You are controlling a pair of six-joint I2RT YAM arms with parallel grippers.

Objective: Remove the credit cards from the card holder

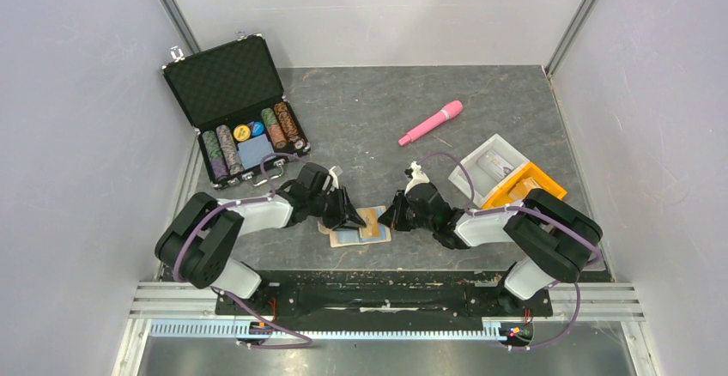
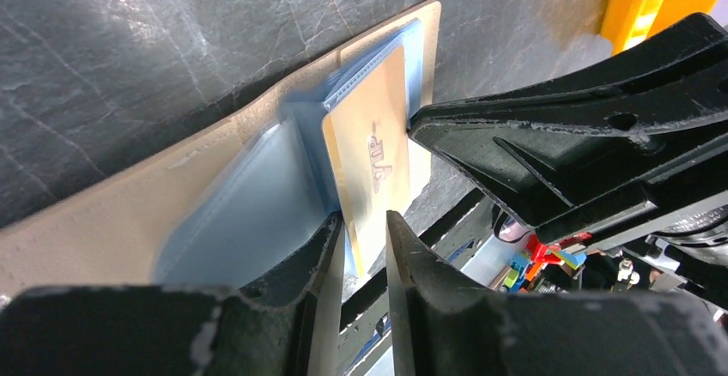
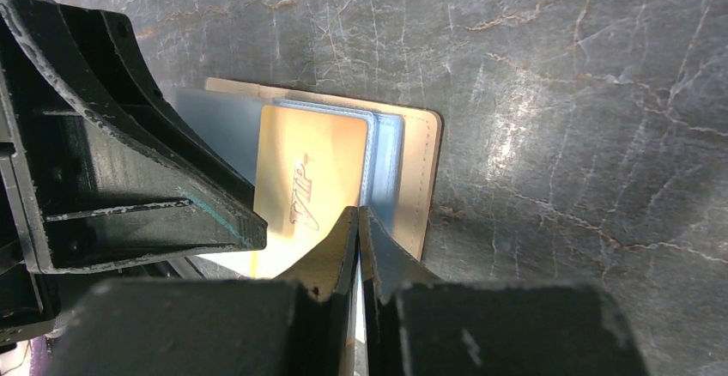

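The open card holder [image 1: 345, 240], tan leather with blue sleeves, lies at the front centre between the grippers. A gold card [image 3: 309, 161] sits at its right-hand sleeve. My left gripper is low over the holder, its fingertips at the card's edge with a narrow gap; whether anything is between them is unclear. My right gripper is shut at the holder's opposite edge, its fingertips by the gold card and blue sleeve, nothing visible held.
An open poker-chip case [image 1: 222, 101] stands back left, a pink microphone [image 1: 432, 123] lies back centre, and white and orange bins [image 1: 547, 182] are at the right. The grey tabletop is clear at the back centre except for the pink microphone.
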